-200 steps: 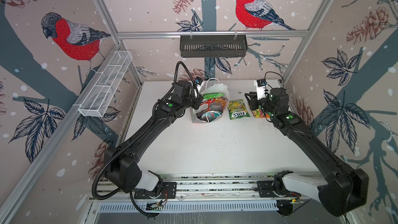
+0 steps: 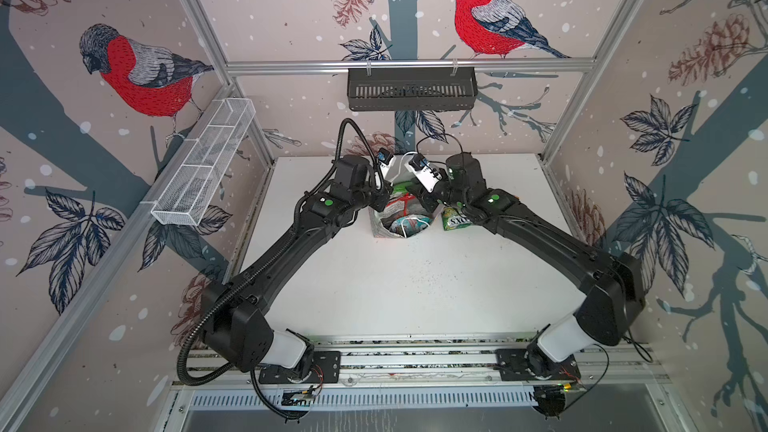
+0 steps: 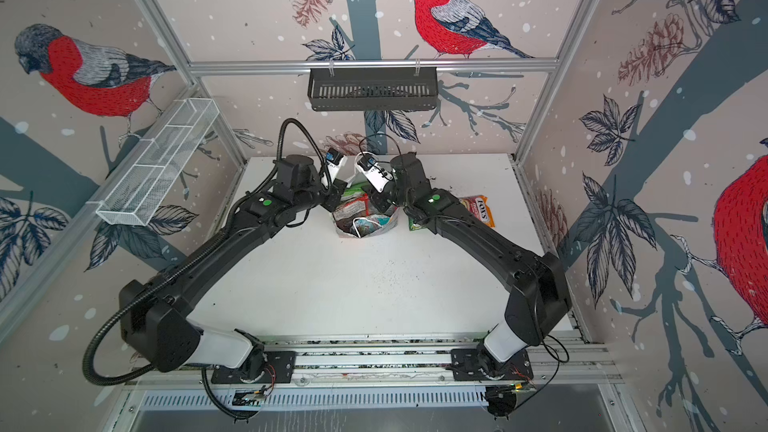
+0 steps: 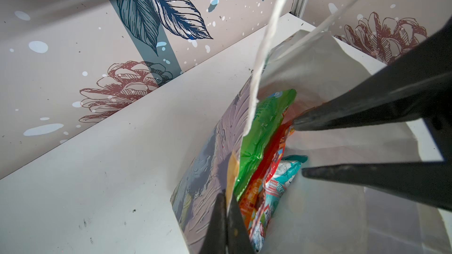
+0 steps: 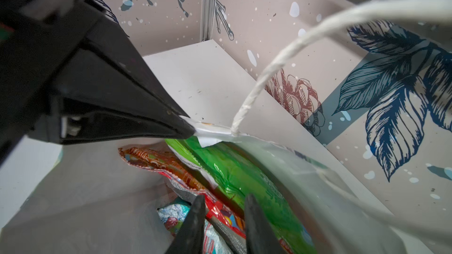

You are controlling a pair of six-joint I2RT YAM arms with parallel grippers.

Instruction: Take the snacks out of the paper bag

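The paper bag (image 2: 381, 225) stands at the back middle of the table, mouth open, its white handle (image 5: 277, 63) looping up. Inside lie a green snack pack (image 4: 264, 131), a red-orange pack (image 5: 160, 160) and a teal-and-white pack (image 4: 282, 178). My left gripper is shut on the bag's rim, seen pinching its edge in the right wrist view. Inside the bag mouth, my right gripper points down at the packs, fingers parted. In the left wrist view, its fingers (image 4: 348, 105) hang close to the packs; contact cannot be told.
A green snack pack (image 2: 455, 219) lies on the table right of the bag, and an orange one (image 3: 480, 208) farther right, both partly behind the right arm. The table's front half (image 2: 416, 296) is clear. A dark basket (image 2: 412, 94) hangs behind.
My right gripper has swung left from above the table packs into the bag's mouth. The left arm has stayed at the bag's rim.
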